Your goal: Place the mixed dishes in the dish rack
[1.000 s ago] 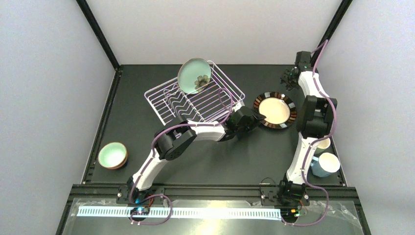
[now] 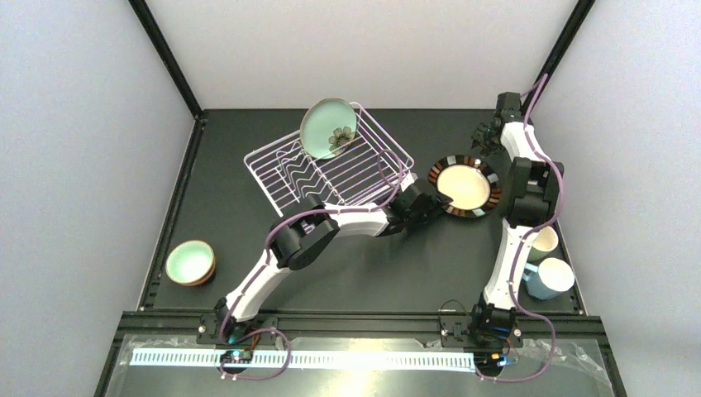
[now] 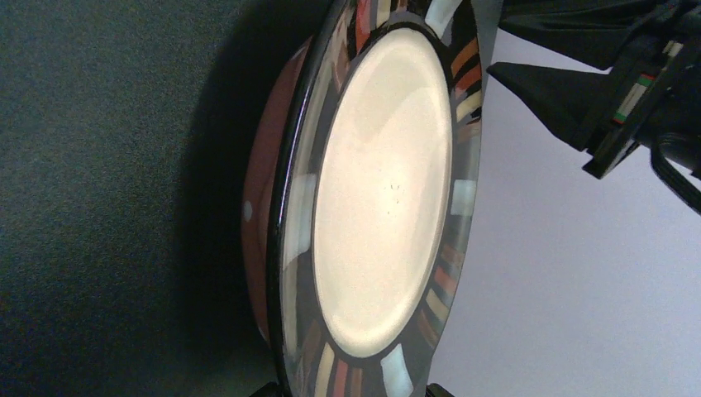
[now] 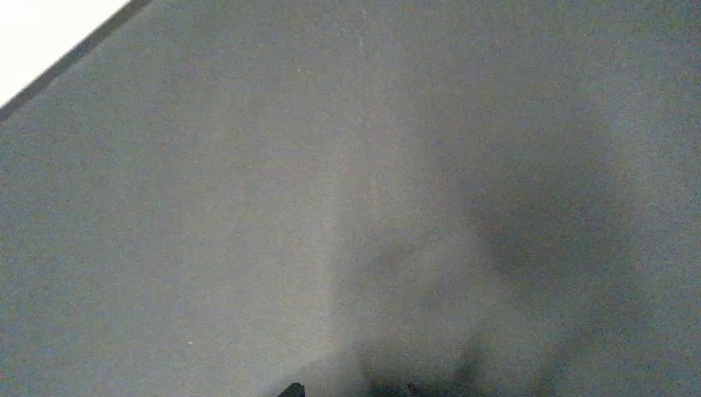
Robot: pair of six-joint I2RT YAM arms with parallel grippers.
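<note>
A plate with a cream centre and a dark, striped rim (image 2: 464,186) lies flat on the table, right of the rack. My left gripper (image 2: 446,200) is at its near left edge. In the left wrist view the left fingertips (image 3: 438,390) stand apart at the bottom, one on each side of the rim; contact cannot be made out. Beyond the plate's far right side is my right gripper (image 2: 479,141), its fingers (image 3: 546,91) parted and empty. The white wire dish rack (image 2: 269,178) holds a green plate with a flower (image 2: 327,126), leaning at its back.
A green-lined bowl (image 2: 189,262) sits at the far left. A blue mug (image 2: 547,281) and a green cup (image 2: 541,245) stand at the right edge, partly behind the right arm. The table's front middle is clear.
My left gripper has edged slightly right, towards the plate's rim. The right arm has shifted slightly left. The dishes and rack have stayed in place.
</note>
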